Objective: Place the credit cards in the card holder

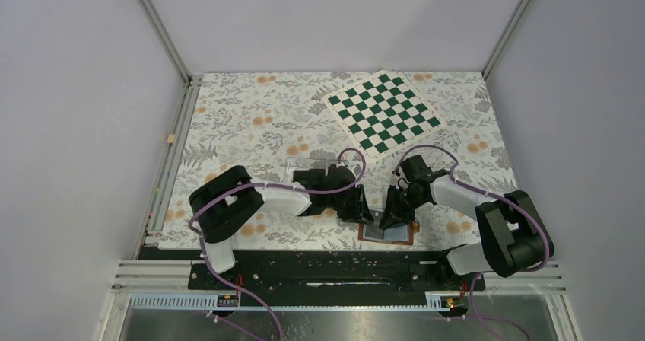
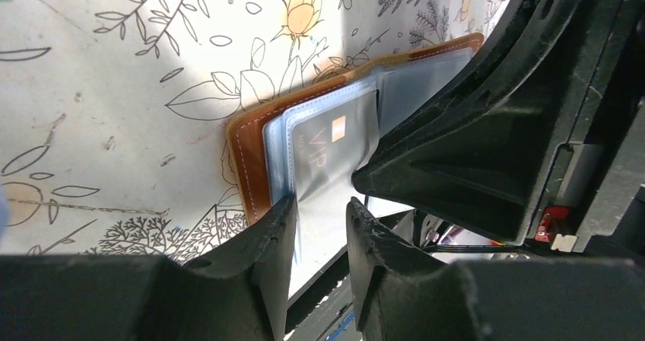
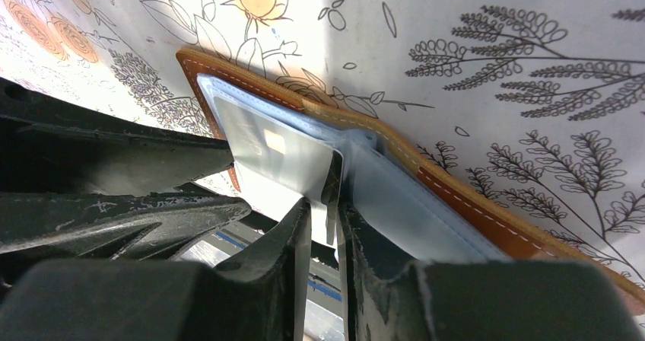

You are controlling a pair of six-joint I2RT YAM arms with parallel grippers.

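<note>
A brown card holder [image 1: 386,241] with clear sleeves lies open at the table's front edge. In its left sleeve sits a silver-grey card [image 2: 327,139] with a chip; most of its face lies under the clear plastic. At the holder's left side, my left gripper is open, its fingertips apart over the card and sleeve edge. My right gripper stands at the card's inner edge, near the holder's middle. Its fingers are close together with a narrow gap, and whether they pinch the card or sleeve edge is unclear. The right-hand sleeve [image 3: 403,204] looks empty.
A clear box [image 1: 303,162] with dark contents stands behind the left arm, partly hidden by it. Farther back lies a green and white checkered board [image 1: 386,115]. Open patterned tabletop spreads to the left and behind.
</note>
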